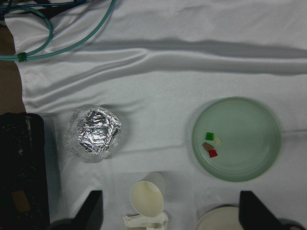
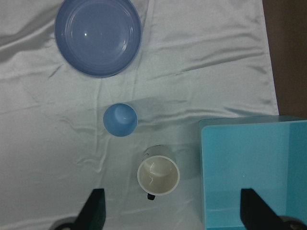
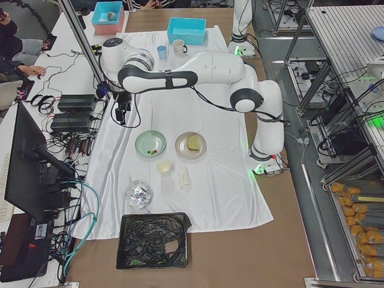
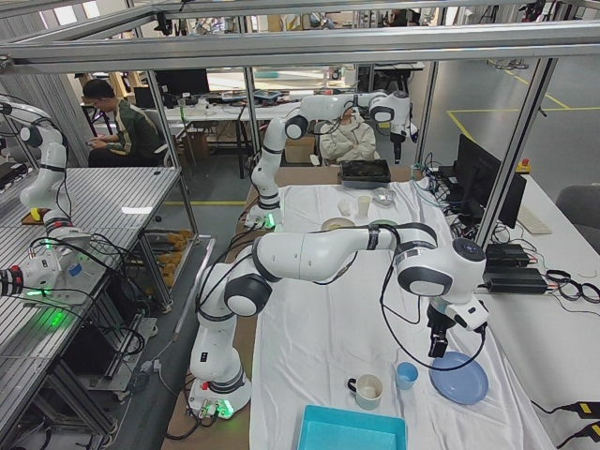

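Observation:
My left gripper hangs open over the cloth, above a white cup (image 1: pixel 146 196), a crumpled foil ball (image 1: pixel 93 132) and a green plate (image 1: pixel 237 124) holding small coloured bits. A beige plate (image 3: pixel 183 147) carries a yellow slice (image 3: pixel 193 142). My right gripper is open, nothing between its fingers, above a white mug (image 2: pixel 158 176), a blue cup (image 2: pixel 120 120), a blue plate (image 2: pixel 98 33) and a cyan bin (image 2: pixel 244 163).
A black bin (image 3: pixel 153 219) lined with plastic stands at one end of the white cloth (image 3: pixel 228 204). A monitor (image 3: pixel 36 168) and cables line one long side. Much of the cloth between the items is clear.

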